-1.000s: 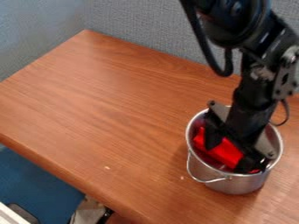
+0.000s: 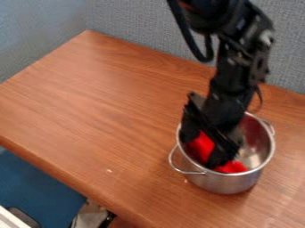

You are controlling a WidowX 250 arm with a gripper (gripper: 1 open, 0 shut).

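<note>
A steel pot (image 2: 238, 181) with wire handles stands at the right of the wooden table. My black gripper (image 2: 212, 127) reaches down into the pot from above, over a red object (image 2: 202, 145) inside, with more red (image 2: 233, 166) showing lower right. The gripper is open; whether its fingers touch the red is unclear, as they partly hide it.
The wooden table (image 2: 95, 107) is clear to the left of the pot. A grey padded wall (image 2: 143, 27) runs behind. Beyond the front left edge are a blue floor and some white and metal items.
The arm has shifted left and turned, from deep in the pot to its left side. The pot has moved a little left.
</note>
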